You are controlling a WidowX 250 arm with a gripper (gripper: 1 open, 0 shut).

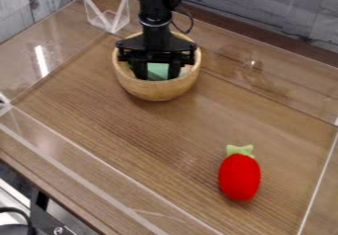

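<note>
My black gripper (156, 51) reaches down from the top into a round wooden bowl (179, 89) at the upper middle. A green object (160, 69) lies in the bowl between the fingers, partly hidden by them, and the fingers appear closed on it. A red strawberry-like object (239, 178) with a pale green top lies at the lower right.
The wooden table (145, 150) is clear in the middle, lower left and right. A clear plastic piece (103, 12) lies at the upper left, near the table's edge. A wall borders the back right.
</note>
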